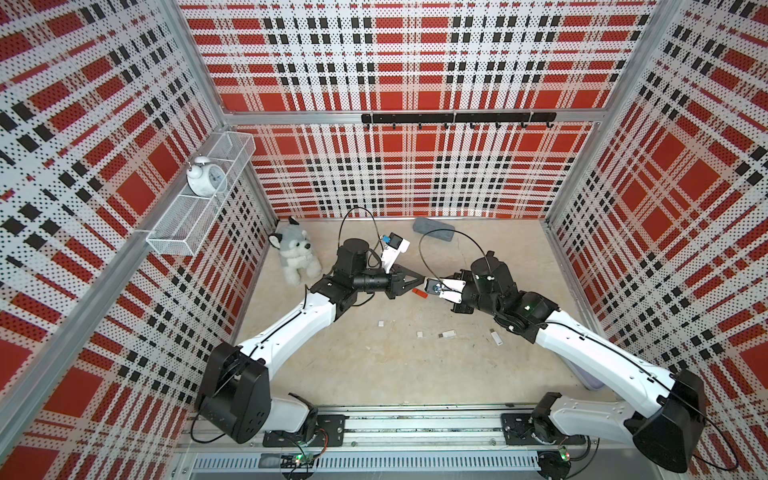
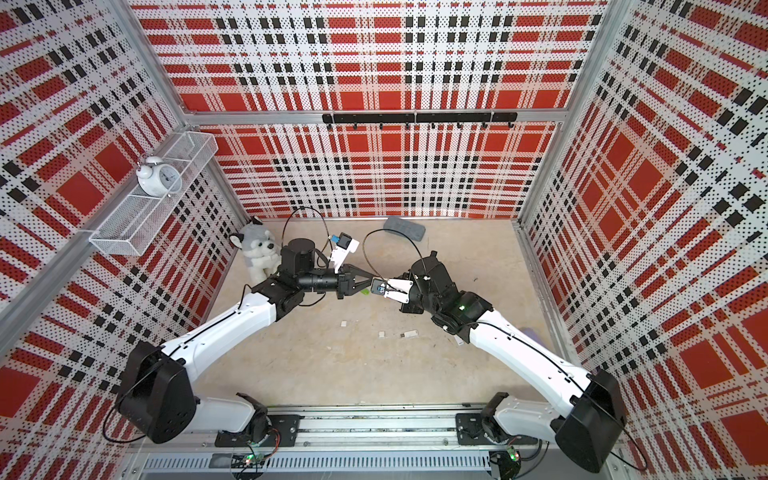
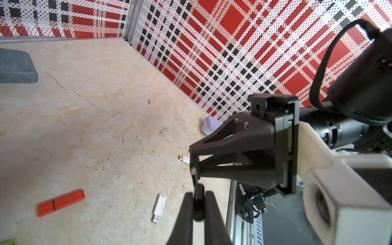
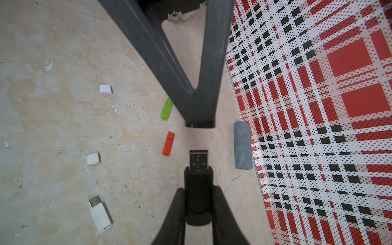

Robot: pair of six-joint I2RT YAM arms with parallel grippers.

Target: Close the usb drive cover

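In the right wrist view my right gripper is shut on a black USB drive [image 4: 198, 183], whose bare metal plug [image 4: 198, 159] points up the picture. Just beyond the plug are the tips of my left gripper, shut with a small dark piece, apparently the drive's cover [image 4: 200, 123], at their end. A narrow gap separates plug and cover in this view. From the left wrist the same dark cover [image 3: 198, 200] stands between the blurred fingers, close under the right fingertips and roughly in line with the drive. Both top views show the grippers tip to tip above the table.
Below lie a red USB drive [image 4: 168, 143], a green one [image 4: 166, 109], a white drive [image 4: 100, 216] and small white caps [image 4: 93, 158]. A grey block [image 1: 433, 228] rests at the back, a plush dog [image 1: 296, 252] at the left. The front table is clear.
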